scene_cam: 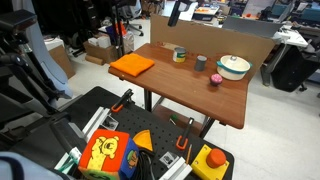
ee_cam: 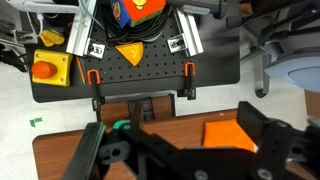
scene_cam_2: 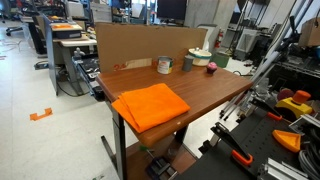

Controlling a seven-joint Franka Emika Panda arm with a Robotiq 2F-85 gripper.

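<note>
In the wrist view my gripper looks down from above, its dark fingers spread wide with nothing visible between them. An orange cloth [scene_cam: 132,64] lies folded flat at the left end of the brown table; the wrist view shows this cloth [ee_cam: 228,134] beside the right finger. On the table's far side stand a patterned cup [scene_cam: 179,55], a grey cup [scene_cam: 201,63] and a white lidded pot [scene_cam: 233,67]. A small pink object [scene_cam: 215,81] sits in front of the pot. In the wrist view, my gripper hides much of the brown table.
A black perforated board [ee_cam: 130,68] borders the brown table [scene_cam_2: 205,88], carrying a colourful box [scene_cam: 105,153], an orange wedge [scene_cam: 143,139], black cables and a yellow block with a red knob [scene_cam: 213,158]. A cardboard panel [scene_cam_2: 150,46] stands behind. The table's middle is clear.
</note>
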